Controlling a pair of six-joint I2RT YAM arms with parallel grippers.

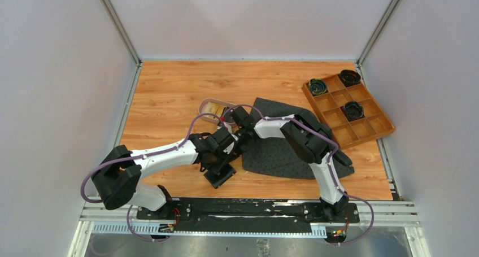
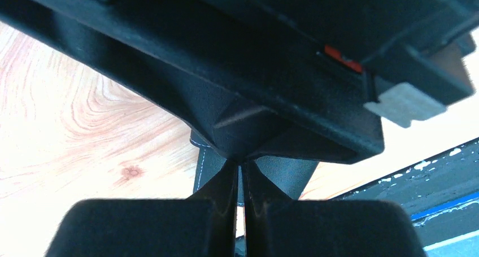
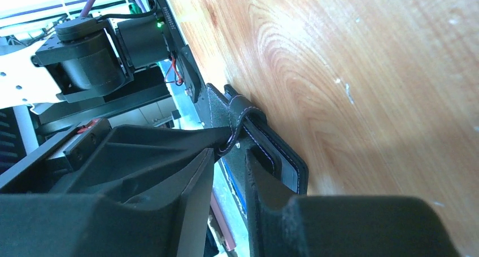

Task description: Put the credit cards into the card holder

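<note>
A black leather card holder [image 1: 219, 178] [image 3: 285, 161] lies near the table's front edge, its strap showing in the right wrist view. My left gripper [image 1: 217, 165] is over it, shut, fingertips meeting at the holder; any thin thing between them cannot be seen. My right gripper stands open at the holder, its fingertips apart beside the strap, with the left gripper's black body beside it. In the top view a plastic container [image 1: 208, 105] behind the arms holds yellow cards [image 1: 214, 109], partly hidden.
A dark dotted mat [image 1: 282, 161] covers the middle right. A wooden compartment tray [image 1: 361, 130] with dark coiled items stands at the back right. Bare table [image 1: 169, 87] is clear at the back left.
</note>
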